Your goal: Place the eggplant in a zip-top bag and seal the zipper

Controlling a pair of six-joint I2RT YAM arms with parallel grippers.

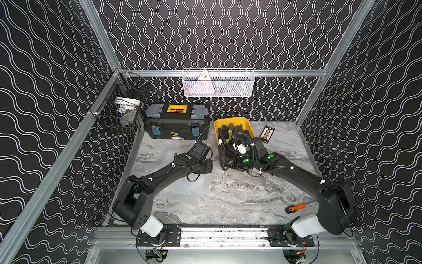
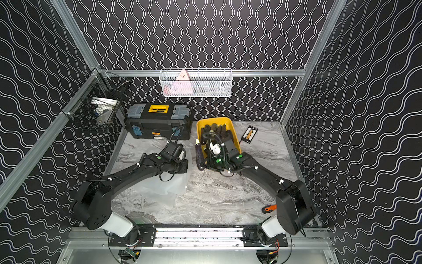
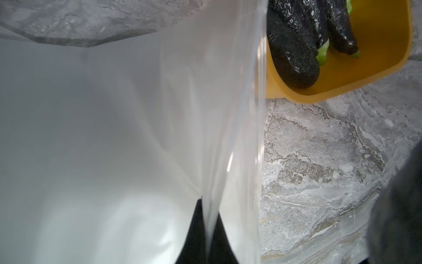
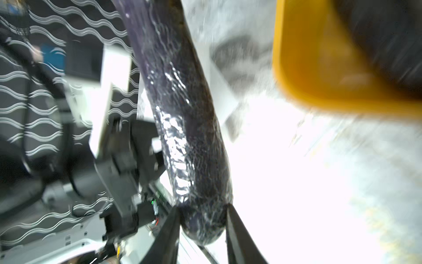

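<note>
A long glossy dark eggplant (image 4: pixel 184 123) is lifted out at the front left of the yellow tray (image 2: pixel 233 132), with my right gripper shut on one end of it; it also shows in the top left view (image 1: pixel 222 156). The clear zip top bag (image 3: pixel 110 132) is held up at its edge by my left gripper, at the left. My left gripper is shut on the plastic at the bag's edge, which rises between its fingertips. More dark eggplants (image 3: pixel 292 52) fill the tray.
A black toolbox (image 1: pixel 175 121) stands at the back left, a small card (image 1: pixel 267 134) right of the tray, an orange-handled tool (image 1: pixel 296 207) at the front right. A white mesh basket (image 1: pixel 228 83) hangs on the back wall. The front middle of the table is clear.
</note>
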